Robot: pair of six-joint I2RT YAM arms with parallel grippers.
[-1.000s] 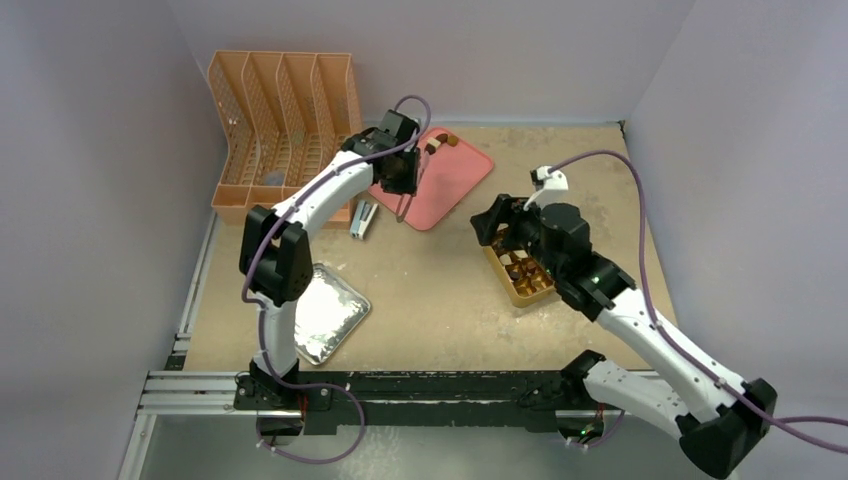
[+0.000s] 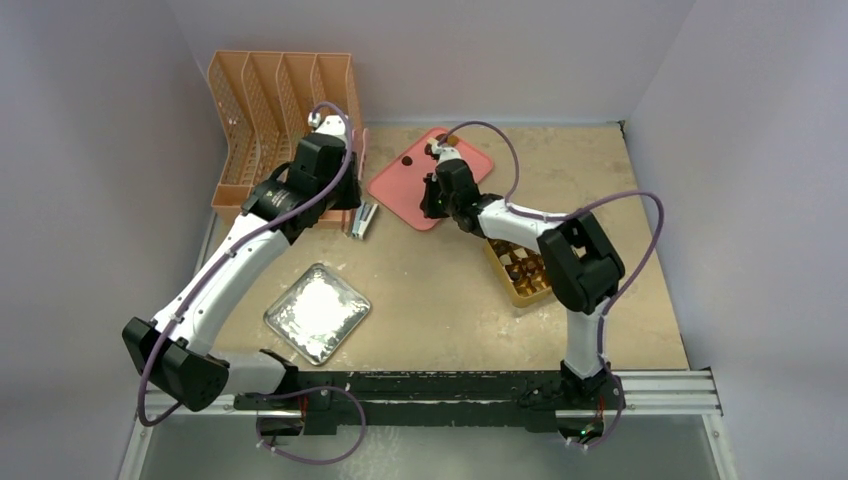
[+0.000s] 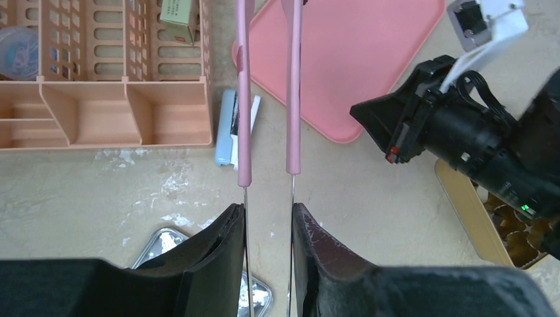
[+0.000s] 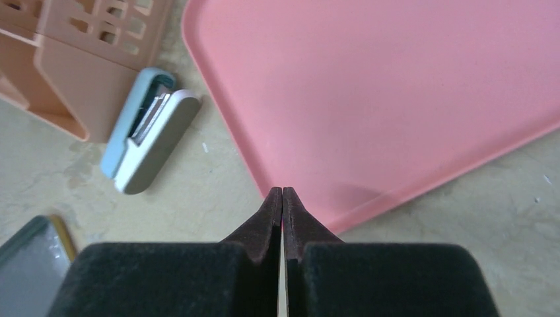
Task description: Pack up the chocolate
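Observation:
The pink tray (image 2: pixel 412 192) lies at the back middle, with small dark chocolates (image 2: pixel 407 160) on its far part, some behind my right arm. My left gripper is shut on pink-handled tongs (image 3: pixel 244 112), whose two arms stand apart, and it hangs left of the tray by the organizer. My right gripper is over the tray's near corner, its fingertips together and nothing between them. At the right, the gold box (image 2: pixel 503 277) holds several gold cups (image 2: pixel 522 270); my right arm covers part of it.
A peach organizer (image 2: pixel 232 195) stands at the back left, a blue-and-white stapler (image 2: pixel 362 220) between it and the tray. A silver lid-like tray (image 2: pixel 318 313) lies front left. The front middle of the table is clear.
My left gripper has moved left with the tongs, off the pink tray towards the organizer. My right gripper has come left from over the gold box to the pink tray.

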